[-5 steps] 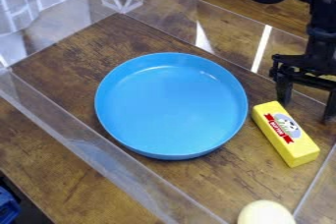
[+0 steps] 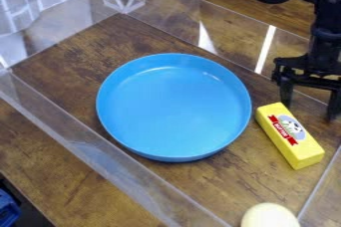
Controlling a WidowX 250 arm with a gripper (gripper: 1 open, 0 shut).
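My black gripper (image 2: 306, 84) is at the right edge, low over the wooden surface, just behind a yellow box (image 2: 293, 143) with a red label. Whether its fingers are open or shut is hard to tell, as they are dark and partly cut off by the frame. A large blue plate (image 2: 170, 104) lies flat in the middle, left of the box.
A cream rounded object (image 2: 269, 216) is at the bottom edge. Clear plastic strips or walls border the wooden area (image 2: 60, 77). A blue item (image 2: 7, 209) shows at the lower left corner. Bare wood lies left of the plate.
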